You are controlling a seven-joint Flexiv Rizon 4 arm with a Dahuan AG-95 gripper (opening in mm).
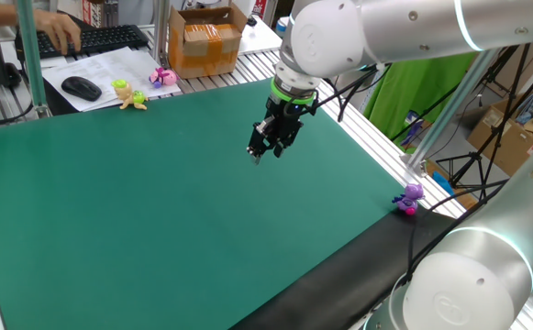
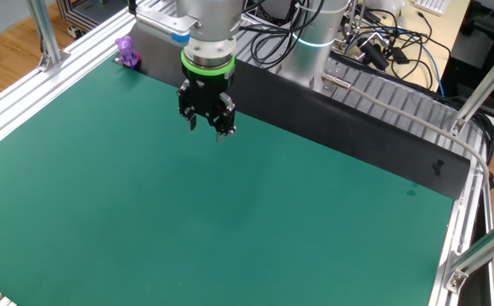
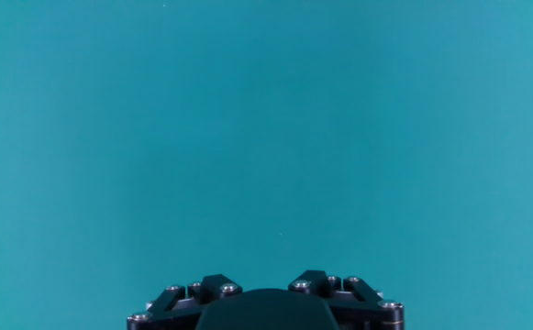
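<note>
My gripper [image 1: 267, 155] hangs above the green table mat [image 1: 156, 202], toward its far right part in exterior view 1. From the other side, exterior view 2 has the gripper [image 2: 207, 130] near the black strip, its two fingertips apart with nothing between them. Bare mat [image 3: 266, 137] fills the wrist view, and the open fingers [image 3: 218, 283] show only at the bottom edge. No object lies beneath the gripper.
A purple toy [image 1: 411, 198] sits at the mat's corner by the black strip [image 1: 339, 284]. Yellow-green [image 1: 130, 94] and pink [image 1: 162, 78] toys stand along the far edge, near a mouse [image 1: 82, 88] and a cardboard box [image 1: 205, 41]. The mat's middle is clear.
</note>
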